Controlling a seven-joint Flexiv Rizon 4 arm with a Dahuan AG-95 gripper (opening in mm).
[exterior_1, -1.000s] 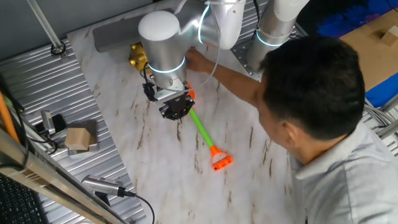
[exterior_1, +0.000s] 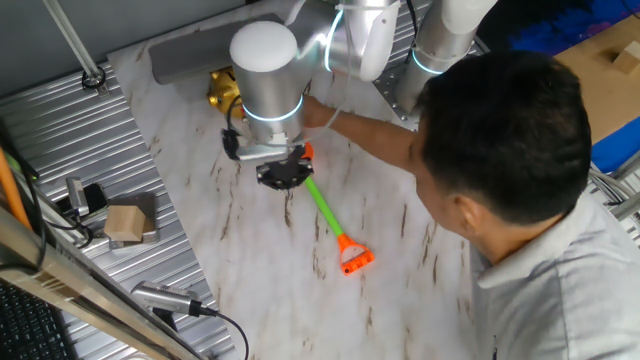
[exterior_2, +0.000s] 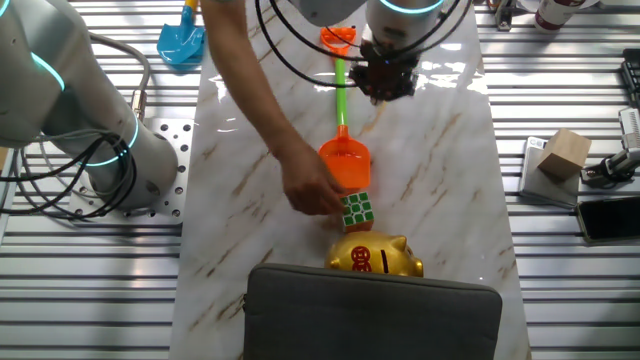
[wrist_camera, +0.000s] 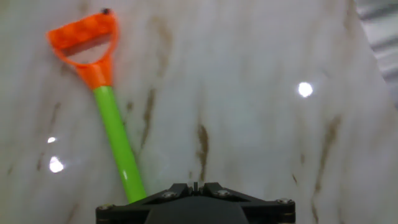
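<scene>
A toy shovel with a green shaft (wrist_camera: 118, 140) and an orange grip (exterior_1: 355, 254) lies flat on the marbled table. Its orange blade (exterior_2: 346, 163) shows in exterior view 2, beside a person's hand (exterior_2: 310, 182). That hand is at a Rubik's cube (exterior_2: 357, 208) with a green face, just beyond the blade; whether the fingers hold it I cannot tell. My gripper is shut above the table beside the shaft, its fingertips together and nothing visible between them. From exterior view 1 the gripper (exterior_1: 285, 183) hides part of the shovel.
A gold piggy bank (exterior_2: 385, 255) stands past the cube, in front of a dark grey case (exterior_2: 370, 315). The person's forearm (exterior_2: 245, 75) reaches over the table. A blue toy scoop (exterior_2: 181, 43) and a wooden block (exterior_2: 565, 153) lie off the marbled surface, which is clear on the right.
My arm's end has shifted slightly right in exterior view 1, and the gripper has turned a little. The person's hand has moved slightly behind the arm. The shovel stays where it was.
</scene>
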